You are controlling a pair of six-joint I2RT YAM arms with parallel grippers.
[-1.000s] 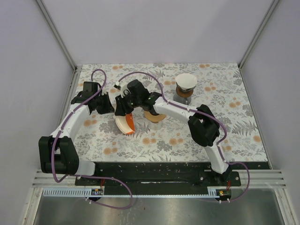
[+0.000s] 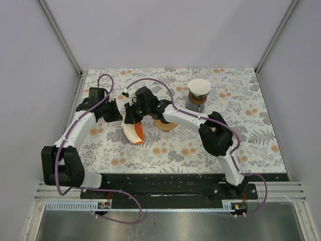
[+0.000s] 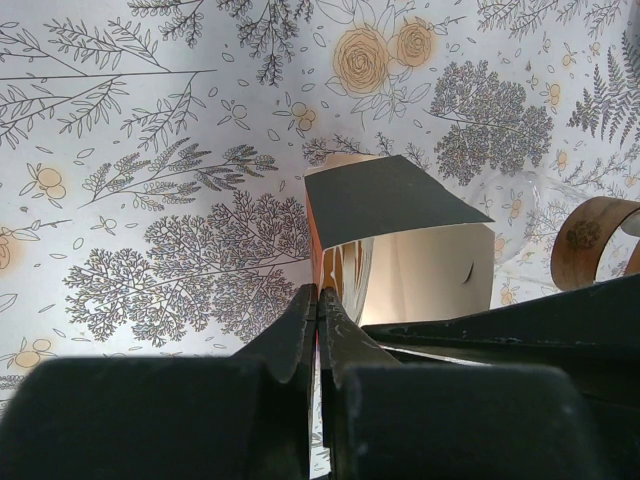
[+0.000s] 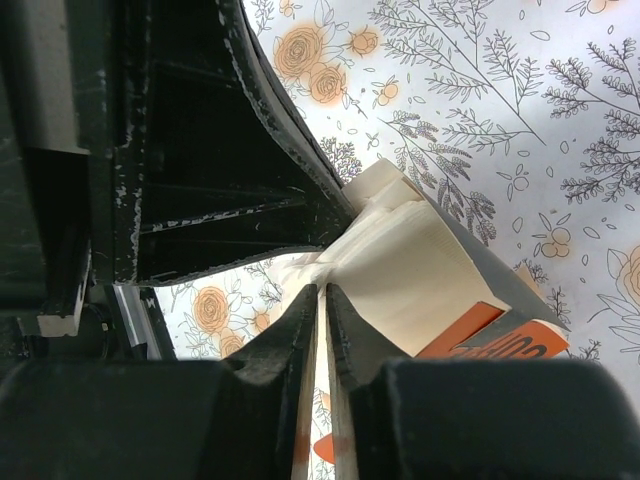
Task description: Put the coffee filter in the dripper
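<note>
An open filter box (image 2: 133, 131) with orange printing and a grey flap (image 3: 390, 195) is between my grippers at left of the mat, holding cream paper filters (image 4: 400, 270). My left gripper is shut at the box's edge. My right gripper is shut at the folded top of the filters; whether paper is between its tips is unclear. The dripper (image 2: 198, 98), white-topped with a wooden collar, stands at back right on a glass carafe.
A round wooden piece (image 2: 165, 125) lies mid-mat, partly under my right arm; a wooden ring (image 3: 575, 250) shows in the left wrist view. The right side of the mat (image 2: 251, 95) is clear.
My right gripper has shifted very slightly right and down in the top view. The left arm and box look unchanged.
</note>
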